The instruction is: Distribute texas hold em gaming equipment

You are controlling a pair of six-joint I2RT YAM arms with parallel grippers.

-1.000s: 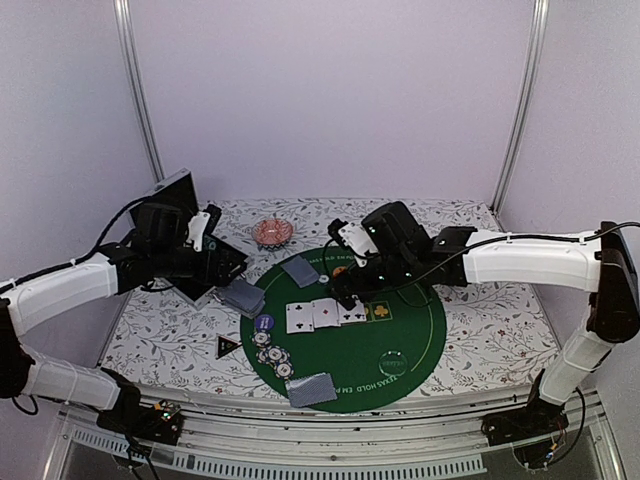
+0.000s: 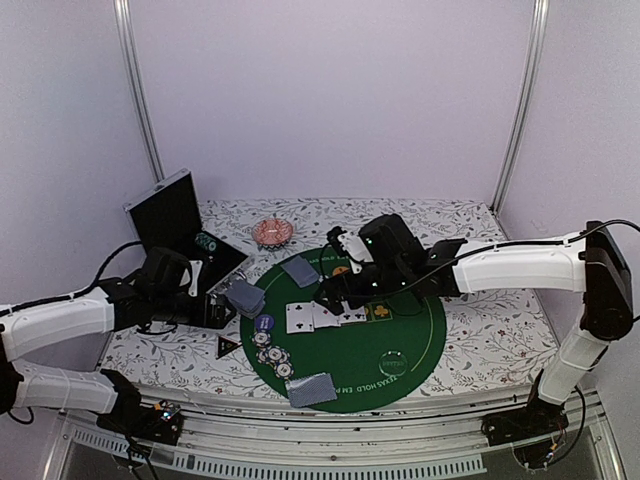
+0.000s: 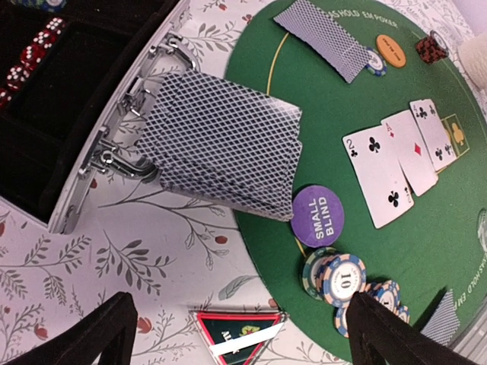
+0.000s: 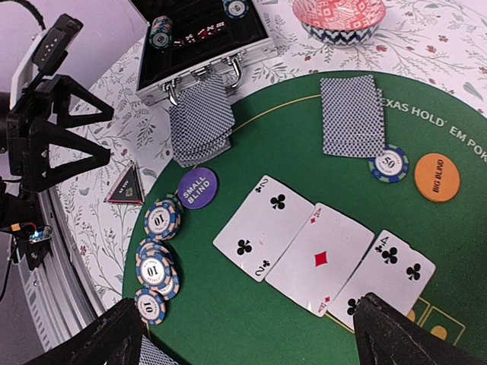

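On the round green mat (image 2: 340, 370), three face-up cards (image 4: 320, 258) lie in an overlapping row. Face-down card pairs show in three places: by the case (image 3: 224, 141), at the far edge (image 4: 352, 118) and at the near edge (image 2: 312, 390). Beside the purple small blind disc (image 3: 317, 216) lie several blue-white chips (image 3: 342, 279). An orange big blind disc (image 4: 437, 177) rests near a single chip (image 4: 389, 163). My left gripper (image 2: 217, 312), open and empty, hovers left of the mat near a black triangular marker (image 3: 239, 331). Open over the cards, my right gripper (image 2: 332, 293) holds nothing.
An open black case (image 2: 205, 235) stands at the back left, its latches close to one card pair. Behind the mat is a red-white bowl (image 4: 340, 17). The patterned tablecloth (image 2: 480, 345) is free on the right.
My left gripper has come down and toward the front, away from the case. The right one has shifted slightly left. The cards and chips look unmoved.
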